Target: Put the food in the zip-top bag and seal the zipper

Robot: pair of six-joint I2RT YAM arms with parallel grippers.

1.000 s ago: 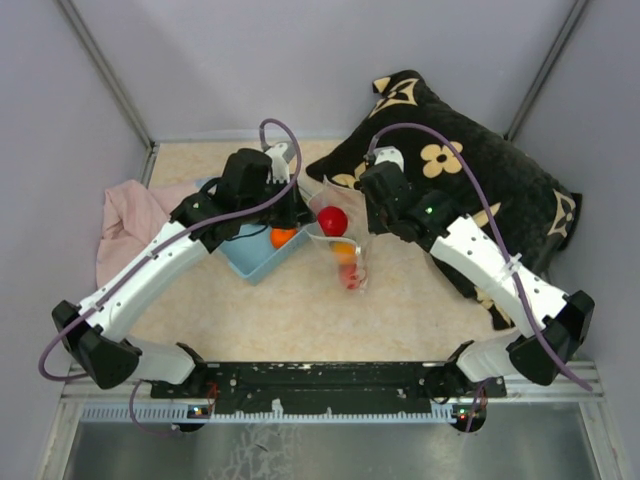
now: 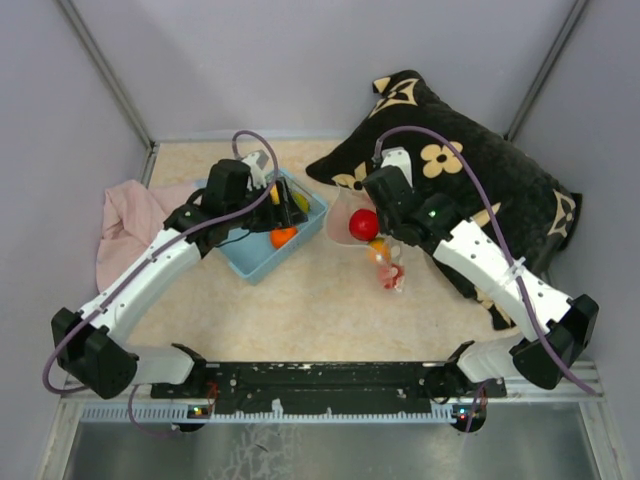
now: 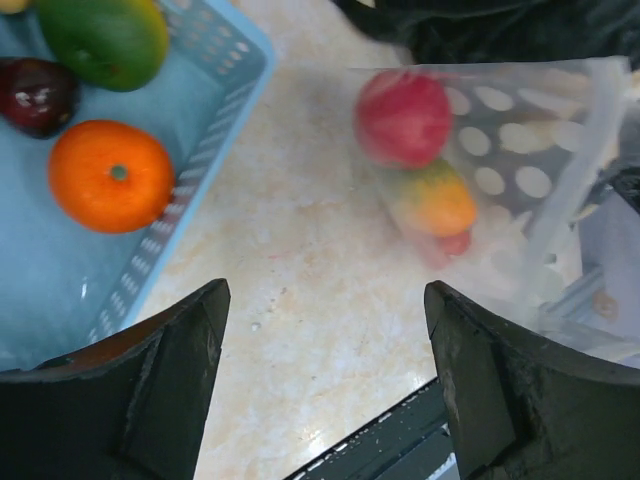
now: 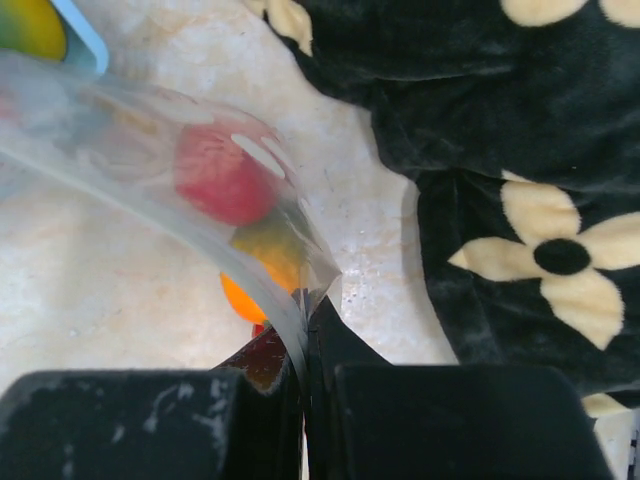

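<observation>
The clear zip top bag (image 2: 342, 215) hangs from my right gripper, which is shut on its rim. Through the film show a red round food (image 2: 364, 225), an orange and green one (image 3: 436, 200) and a smaller red piece (image 2: 391, 276) at the bottom. My left gripper stands open over the table, left of the bag and clear of it, nothing between its fingers. In the blue basket (image 2: 251, 273) lie an orange fruit (image 3: 110, 176), a green mango-like one (image 3: 105, 40) and a dark red one (image 3: 38, 96).
A black cushion with cream flowers (image 4: 560, 256) fills the right and back right, close to the bag. A pink cloth (image 2: 140, 220) lies at the far left. The table front (image 2: 310, 320) is clear.
The bag has swung right, away from my left gripper, toward the right one. My left gripper has moved left, and its fingers have parted. The right arm barely moved.
</observation>
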